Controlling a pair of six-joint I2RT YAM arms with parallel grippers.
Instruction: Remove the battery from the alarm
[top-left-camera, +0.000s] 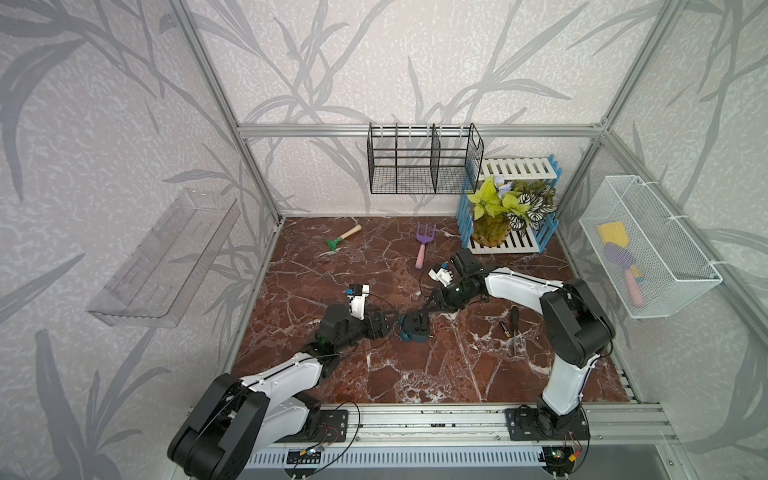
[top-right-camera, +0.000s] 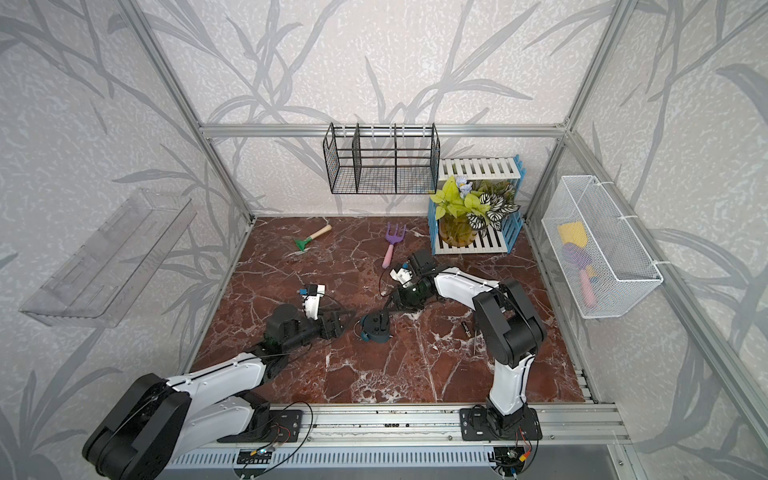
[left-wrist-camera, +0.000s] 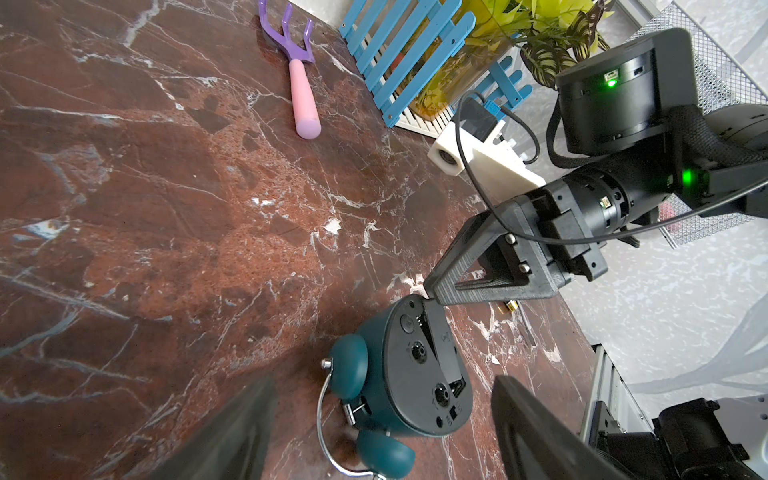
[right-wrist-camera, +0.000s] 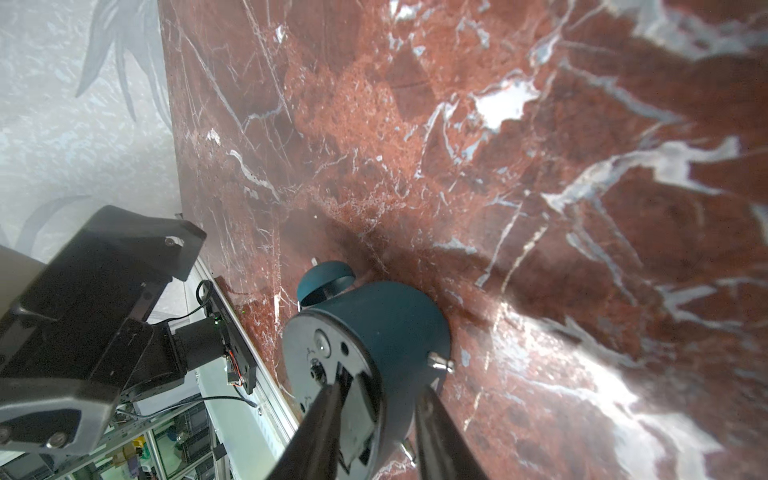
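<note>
The teal twin-bell alarm (top-left-camera: 414, 326) lies with its black back facing up; in the left wrist view its back (left-wrist-camera: 416, 376) shows a long battery slot (left-wrist-camera: 442, 348). My left gripper (top-left-camera: 376, 326) is open just left of the alarm, empty between its blurred fingers. My right gripper (top-left-camera: 432, 305) reaches over the alarm's upper edge; in the right wrist view its fingertips (right-wrist-camera: 324, 424) are part open at the battery slot. Whether anything is between them is unclear.
A small battery-like object (top-left-camera: 505, 329) and a screwdriver (top-left-camera: 515, 320) lie to the right. A purple fork (top-left-camera: 425, 240) and green tool (top-left-camera: 342, 237) lie behind. A planter shelf (top-left-camera: 508, 240) stands back right.
</note>
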